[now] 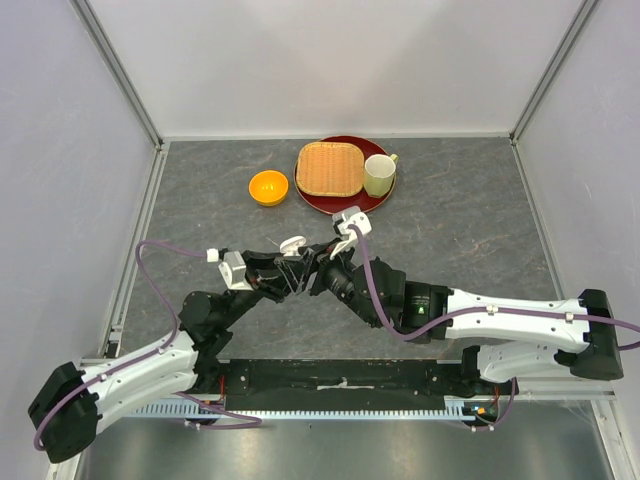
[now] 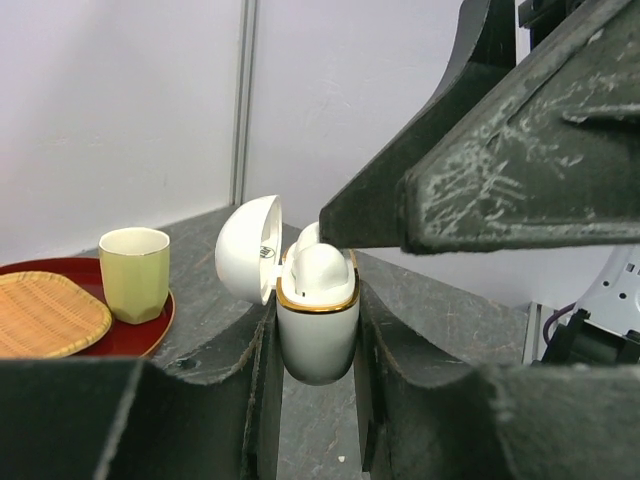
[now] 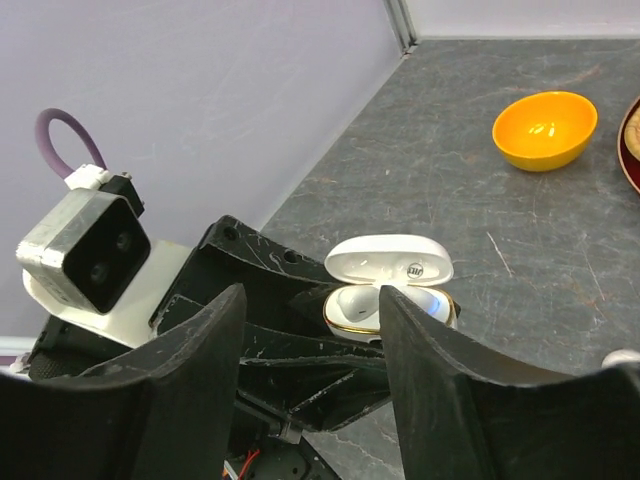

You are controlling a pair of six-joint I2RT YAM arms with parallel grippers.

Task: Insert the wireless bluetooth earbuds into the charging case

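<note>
My left gripper is shut on the white charging case, holding it up with its lid flipped open. A white earbud sits down in the case; in the right wrist view its rounded head shows in one side, while a blue light glows at the other. Around that side, my right gripper stands open, its fingers spread and apart from the earbud. At the right edge of that view lies a white object, partly cut off, which looks like the other earbud.
A yellow bowl stands at the back, beside a dark red plate bearing a woven tray and a pale green cup. Both arms meet closely at mid-table. The grey surface to the far right is clear.
</note>
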